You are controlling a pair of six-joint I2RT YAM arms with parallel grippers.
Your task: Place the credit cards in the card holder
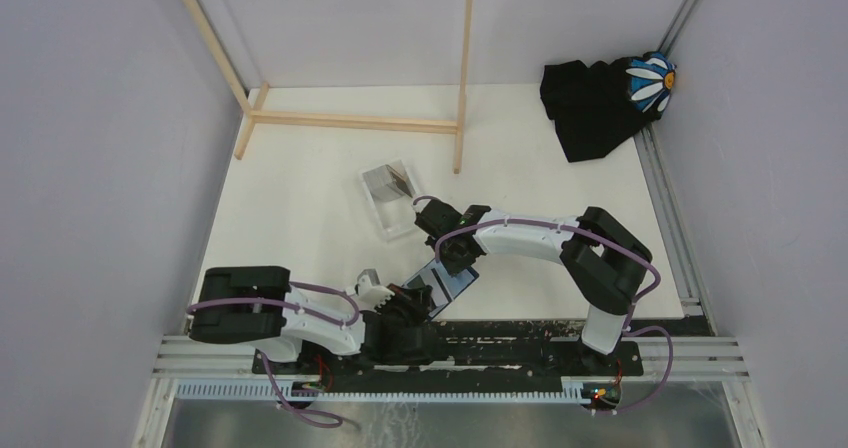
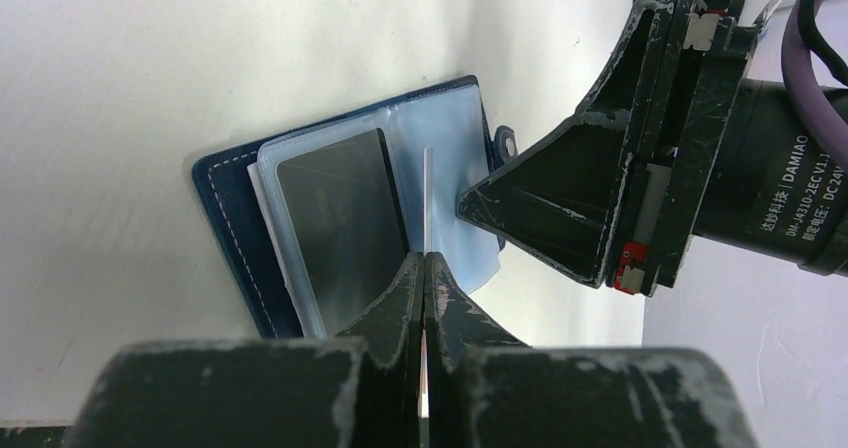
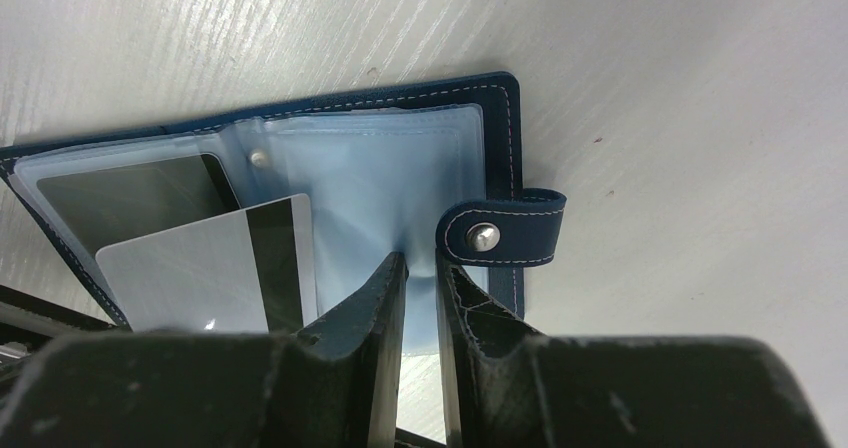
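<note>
The card holder (image 2: 236, 233), dark blue with clear sleeves, lies opened flat near the table's front edge. One sleeve holds a grey card with a black stripe (image 2: 335, 218). My left gripper is shut on a second, loose card (image 2: 428, 193), seen edge-on in the left wrist view. From the right wrist view that pale loose card (image 3: 190, 273) hangs over the filled sleeve, its dark stripe towards the empty-looking one. My right gripper is parted, its fingertips at the clear sleeve (image 3: 350, 178) beside the snap strap (image 3: 500, 234); no card shows between them.
A white tray (image 1: 374, 211) with several cards stands behind the holder. Farther back is a wooden frame (image 1: 355, 121), and a black cloth (image 1: 590, 118) lies at the back right. Table to the holder's left and right is mostly bare.
</note>
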